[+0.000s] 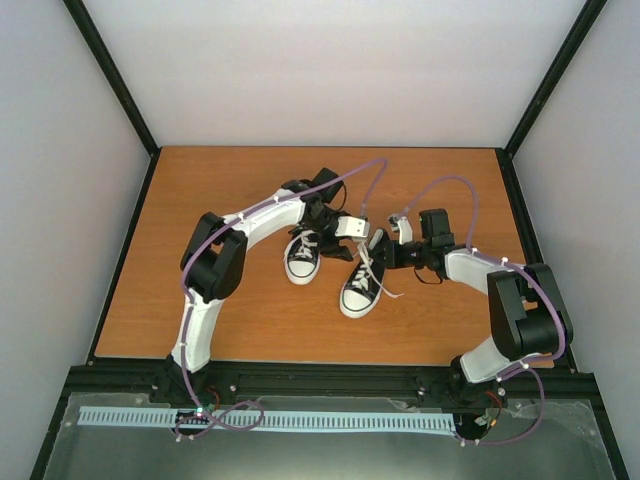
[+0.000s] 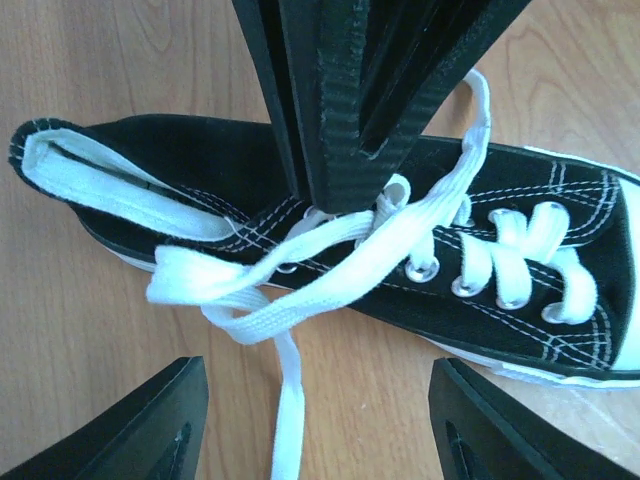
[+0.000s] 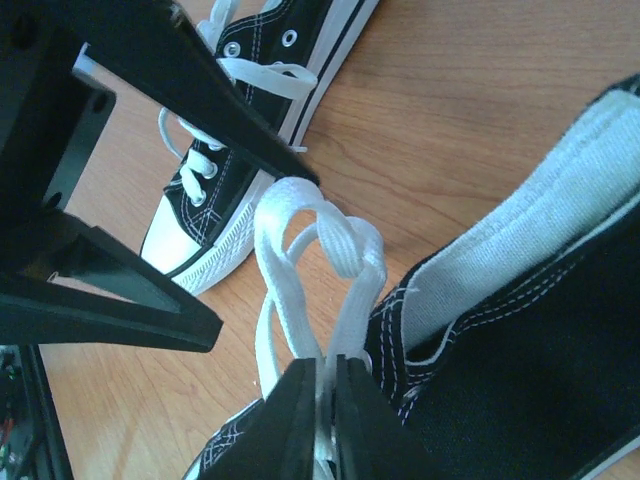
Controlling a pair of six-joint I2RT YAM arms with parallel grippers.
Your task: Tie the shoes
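On the table stands a black canvas shoe (image 2: 150,160) with white laces, its toe towards the front in the top view. A folded loop of white lace (image 2: 370,265) rises over its opening. In the right wrist view my right gripper is closed around the lower part of this loop, lace strands showing between its fingers. My left gripper stands open, its fingers (image 2: 160,425) spread wide and empty. One left fingertip reaches the top of the loop in the right wrist view. From above, both grippers (image 1: 385,252) partly hide the laces.
The other black shoe (image 1: 302,265) stands just left, under the left wrist, its laces loose across it. A lace tail (image 1: 385,292) trails to the right of the nearer shoe. Wide wooden tabletop (image 1: 240,320) lies clear in front and behind.
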